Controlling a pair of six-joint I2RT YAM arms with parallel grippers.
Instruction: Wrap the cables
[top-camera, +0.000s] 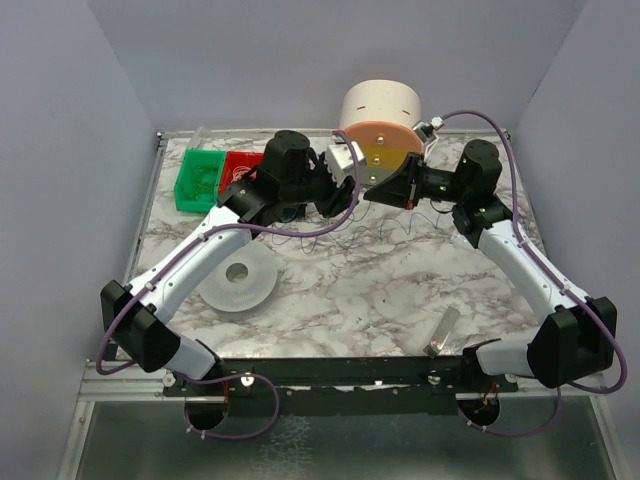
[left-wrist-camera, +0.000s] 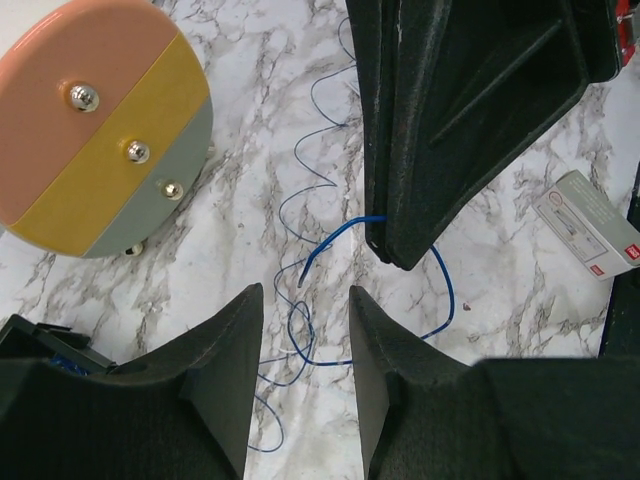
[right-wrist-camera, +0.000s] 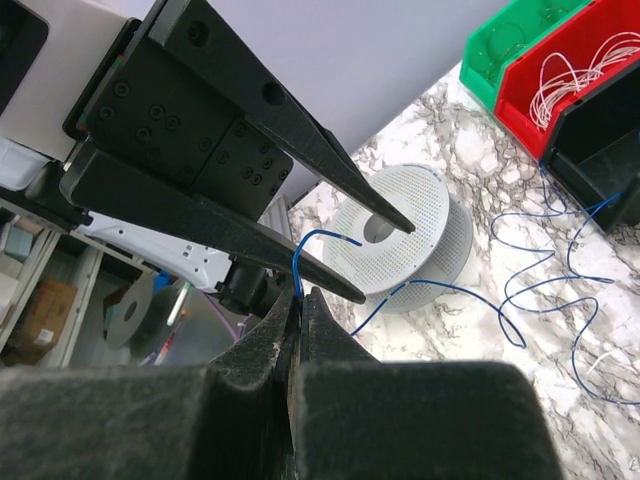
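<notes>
A blue cable (right-wrist-camera: 298, 256) is pinched by my right gripper, which is shut, its free end arching up between the other gripper's fingers. My left gripper is part open beside that cable end, with nothing clearly held, its fingertips just below the end in the left wrist view. More blue cable (right-wrist-camera: 560, 280) lies in loose loops on the marble table. In the top view both grippers meet toward the back middle of the table, just in front of the striped drum.
A striped drum (top-camera: 380, 130) stands at the back; green (top-camera: 198, 180) and red (top-camera: 242, 165) bins, one with white cable, sit back left. A white spool (top-camera: 230, 295) lies left. The front middle is clear.
</notes>
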